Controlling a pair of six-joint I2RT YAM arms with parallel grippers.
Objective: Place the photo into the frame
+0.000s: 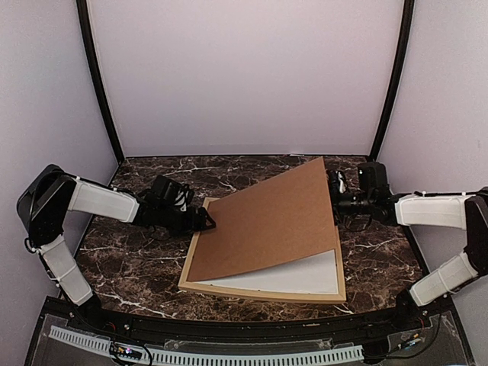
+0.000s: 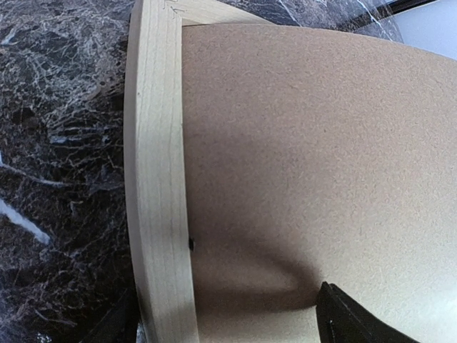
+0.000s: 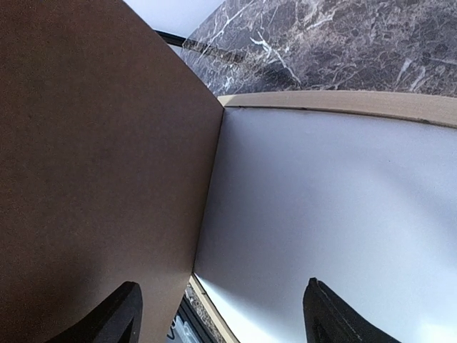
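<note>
A light wooden frame [image 1: 259, 292] lies on the table with a brown backing board [image 1: 263, 217] tilted in it, its right side raised. Beneath the raised part shows a white sheet [image 1: 297, 274], also seen in the right wrist view [image 3: 321, 214]. My left gripper [image 1: 200, 217] is open at the frame's left side, its fingers either side of the wooden edge and board. My right gripper [image 1: 339, 194] is at the raised right edge of the board, which fills the left of the right wrist view; its fingertips stand apart, with the board near the left one.
The dark marble table [image 1: 122, 267] is clear around the frame. White walls stand at the back and sides, and a black rail runs along the front edge.
</note>
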